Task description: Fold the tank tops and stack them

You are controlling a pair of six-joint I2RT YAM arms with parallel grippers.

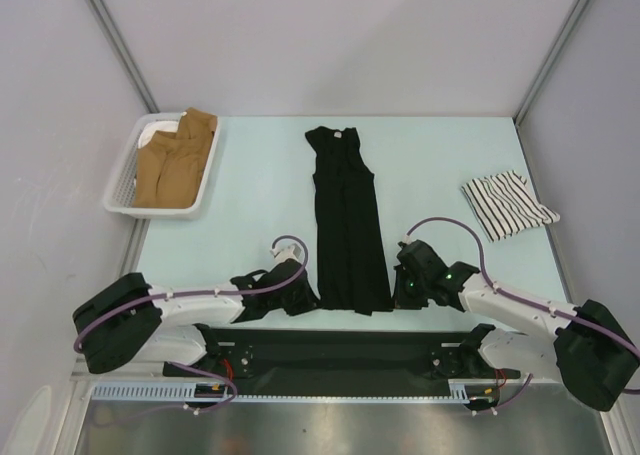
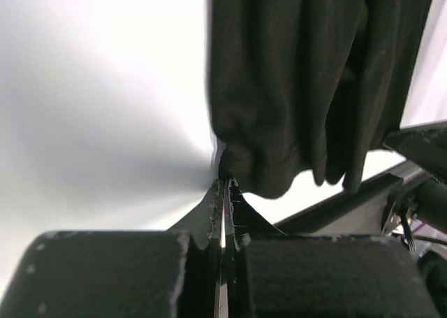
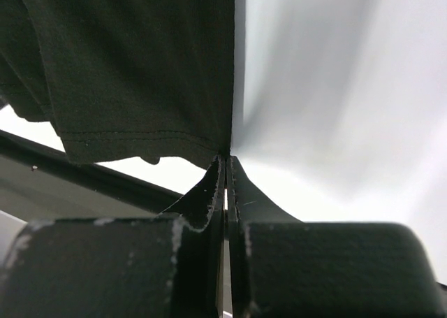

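A black tank top (image 1: 347, 215) lies lengthwise down the middle of the table, narrowed by folds, its straps at the far end and its hem toward me. My left gripper is shut on the hem's left corner. At the hem's right corner, my right gripper is shut on the cloth edge. Loose pleats hang between the two corners in the left wrist view. A striped white-and-black folded top (image 1: 508, 204) rests at the table's right side.
A white basket (image 1: 122, 187) at the back left holds brown cloth (image 1: 178, 165). Bare table (image 1: 260, 175) lies on both sides of the black top. The dark front edge of the table runs just below the hem.
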